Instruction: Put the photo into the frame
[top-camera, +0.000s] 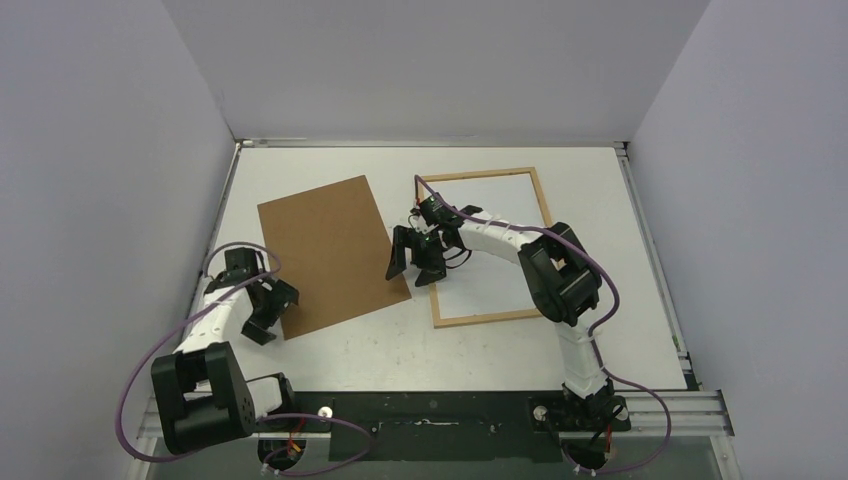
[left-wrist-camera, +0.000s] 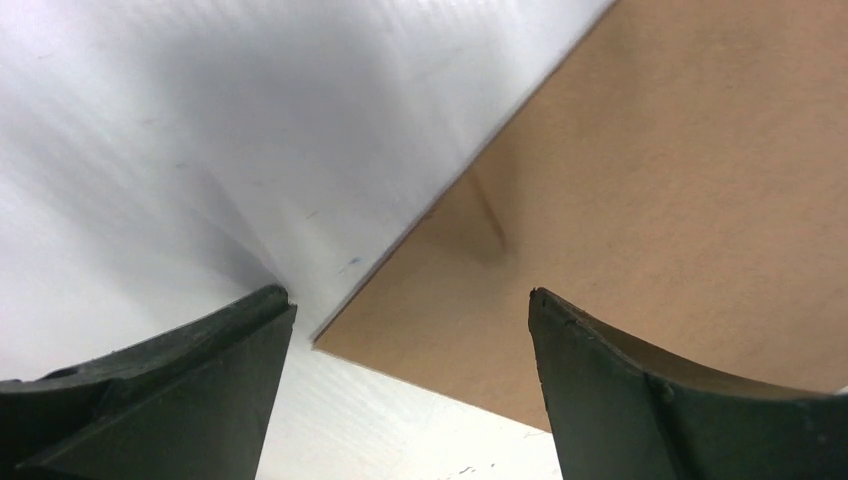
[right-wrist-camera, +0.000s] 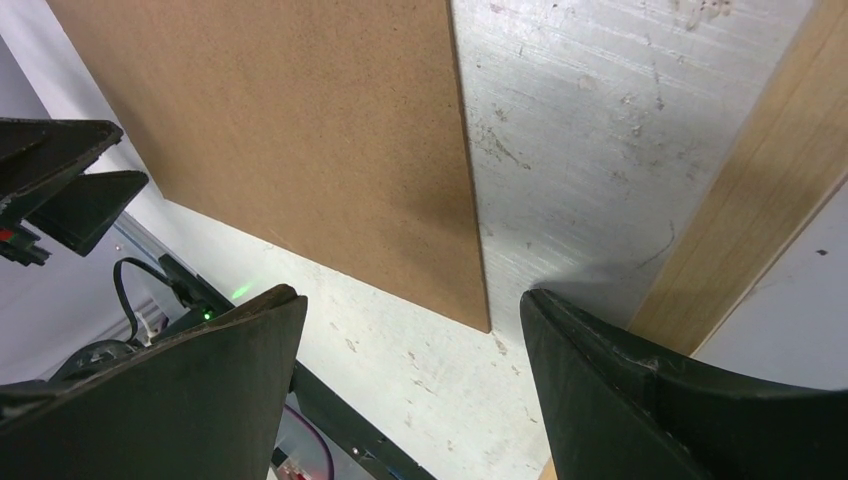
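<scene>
A brown board (top-camera: 330, 250) lies tilted on the left half of the white table. To its right is a wooden frame (top-camera: 485, 320) with a white inner sheet; I cannot see a printed image on either. My left gripper (top-camera: 275, 312) stands open at the board's near left corner; in the left wrist view that corner (left-wrist-camera: 400, 310) shows between its fingertips. My right gripper (top-camera: 410, 270) is open over the board's right edge, beside the frame's left side. In the right wrist view the board's edge (right-wrist-camera: 450, 270) runs between its fingers.
Grey walls enclose the table (top-camera: 640, 330) at back and sides. Bare table lies in front of the board and frame and to the frame's right. The right arm reaches across the frame, partly hiding it.
</scene>
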